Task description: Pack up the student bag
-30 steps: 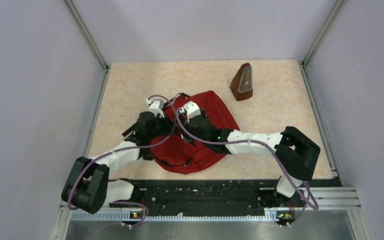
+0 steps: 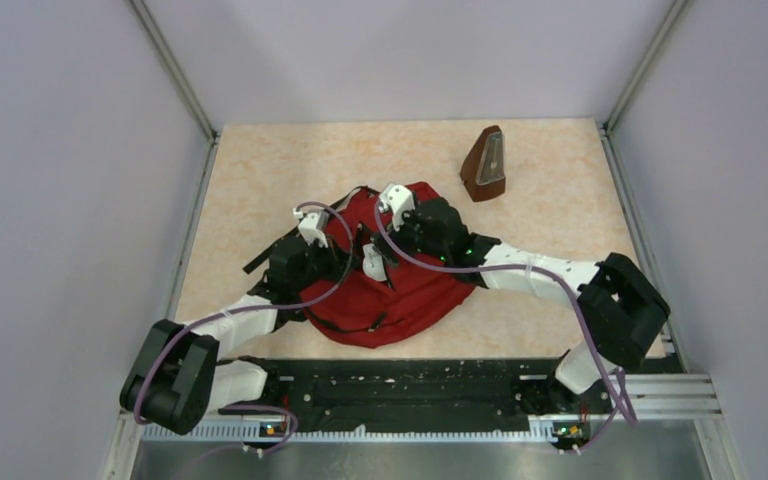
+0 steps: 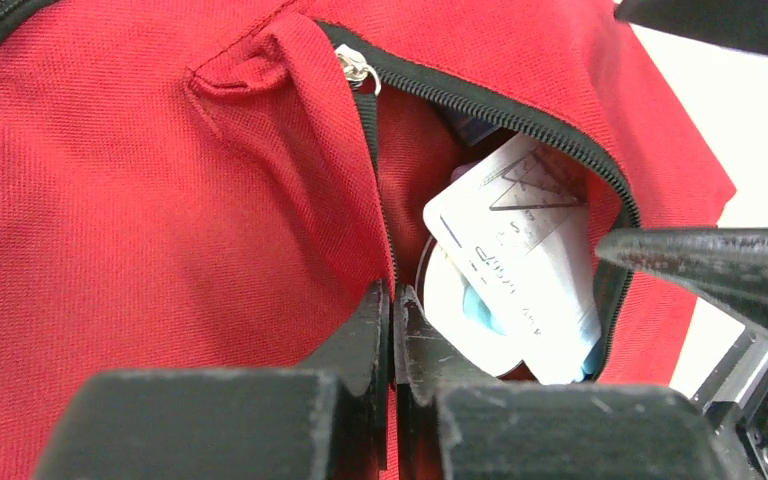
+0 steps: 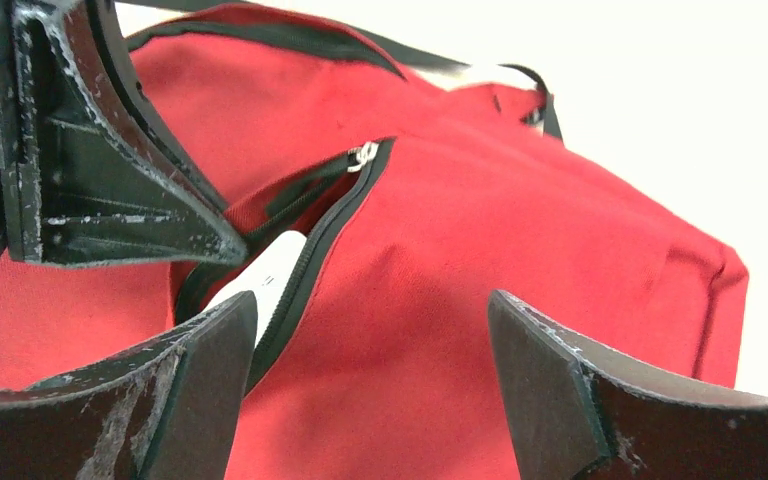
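Note:
The red bag (image 2: pixel 400 310) lies on the table with its zipped compartment open. Inside, the left wrist view shows a white packet (image 3: pixel 510 250) and a round white item (image 3: pixel 450 310); the zip pull (image 3: pixel 355 68) sits at the compartment's edge. My left gripper is shut at that edge, by the fabric and zipper tape; whether it pinches any is unclear. My right gripper stands open over the bag's red fabric, right of the opening, nothing seen between its fingers.
A brown pointed case (image 2: pixel 482 165) stands at the back right of the pale table (image 2: pixel 550 210). The table is clear behind the bag and to its right, except for the brown case.
My right arm has moved back and to the right, uncovering more of the opening and the white contents. The left arm has shifted only slightly.

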